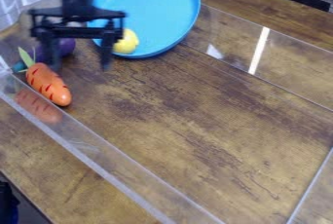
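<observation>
My dark gripper (76, 35) is at the upper left, blurred, its fingers spread over the purple eggplant (64, 48), which it largely hides. An orange toy carrot (49, 83) with green top lies just below it. A yellow round toy (127, 41) sits in the blue round tray (169, 12) to the gripper's right. Whether anything is between the fingers cannot be seen clearly.
Clear walls (97, 160) run along the left and across the back right of the wooden table (208, 121). The middle and right of the table are free.
</observation>
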